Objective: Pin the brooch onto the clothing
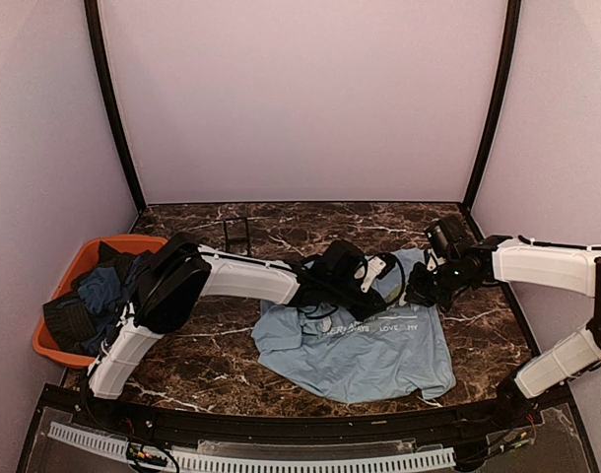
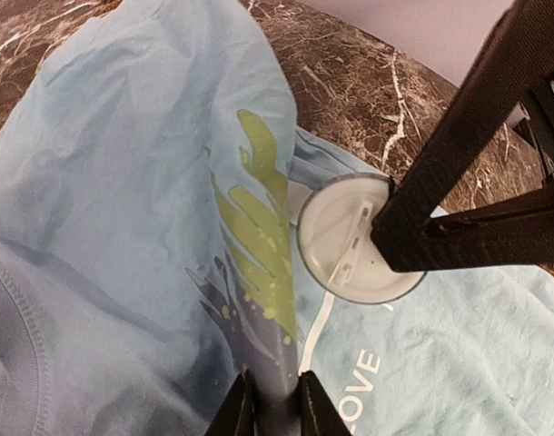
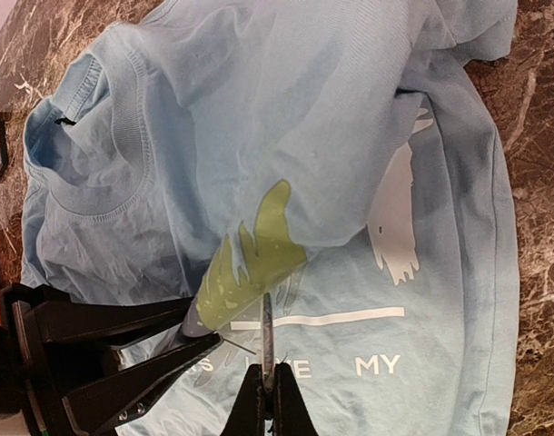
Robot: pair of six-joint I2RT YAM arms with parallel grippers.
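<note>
The light blue shirt (image 1: 350,365) lies printed side up on the marble table, a fold (image 2: 259,227) with a green print raised across it. My left gripper has its fingertips around the lower end of this fold; in the right wrist view its black fingers reach in from the lower left, beside a thin pin-like piece. My right gripper is shut on the brooch, a thin round white disc standing against the fold. In the left wrist view the brooch is in the right gripper's black fingers.
An orange bin (image 1: 54,335) with dark clothes sits at the left. A small black rack (image 1: 236,236) stands behind the shirt. Bare marble (image 1: 192,374) shows at the front left and along the back.
</note>
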